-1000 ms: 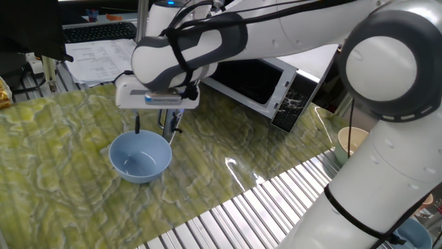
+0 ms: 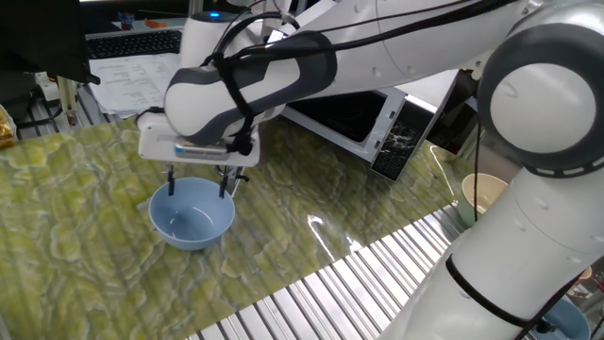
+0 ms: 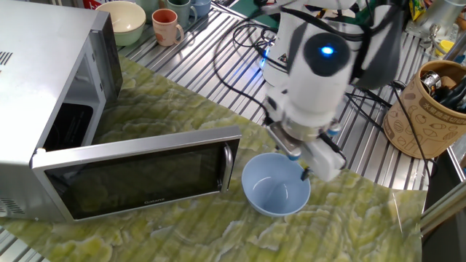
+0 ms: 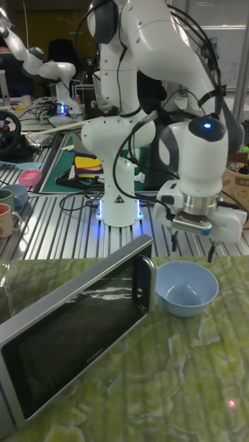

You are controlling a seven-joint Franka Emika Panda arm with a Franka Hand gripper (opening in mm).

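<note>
A light blue bowl (image 2: 192, 227) stands upright and looks empty on the green marbled mat (image 2: 85, 227). My gripper (image 2: 197, 183) is open, its two fingers spread wide above the bowl's far rim, and nothing shows between them. From the front, the gripper (image 4: 193, 247) hangs over the back part of the bowl (image 4: 187, 295), fingers pointing down. In exterior view 2 the bowl (image 3: 275, 191) is beside the free end of the microwave door (image 3: 138, 175); one fingertip shows near its rim. Whether the fingers touch the rim I cannot tell.
The microwave (image 3: 44, 80) stands with its door swung open, the handle (image 3: 227, 167) close to the bowl. A cream bowl (image 3: 124, 22) and cups, including a pink mug (image 3: 166, 28), are behind it. A patterned utensil holder (image 3: 422, 116) stands on the other side. The mat's front is clear.
In exterior view 1 my gripper has moved left and lower, bringing its fingers down to the bowl's far rim. The bowl has stayed in place.
</note>
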